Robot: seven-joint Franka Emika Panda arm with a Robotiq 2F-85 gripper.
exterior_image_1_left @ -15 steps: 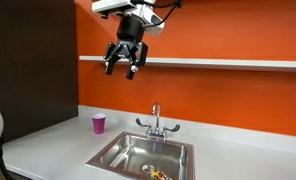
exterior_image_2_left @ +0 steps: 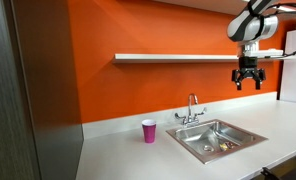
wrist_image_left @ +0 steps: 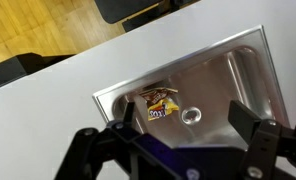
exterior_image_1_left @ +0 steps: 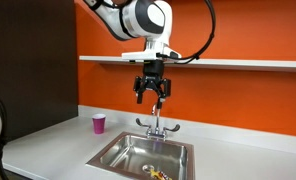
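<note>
My gripper [exterior_image_1_left: 150, 100] hangs high over the sink, its fingers spread and nothing between them. Below it, the steel sink [exterior_image_1_left: 148, 154] is set into the white counter. In the wrist view, a crumpled yellow and brown snack packet [wrist_image_left: 160, 103] lies on the sink floor, beside the round drain [wrist_image_left: 191, 115]. Well apart from the gripper, a purple cup [exterior_image_2_left: 149, 131] stands upright on the counter to the left of the sink.
A faucet [exterior_image_2_left: 193, 103] with lever handles rises behind the sink. Above the counter, a white shelf [exterior_image_1_left: 238, 65] runs along the orange wall, close to the arm. Clear counter [exterior_image_2_left: 123, 160] lies left of the sink.
In exterior view 1 my gripper has come lower and shifted to the right, now over the sink near the faucet. Cup and packet have stayed put.
</note>
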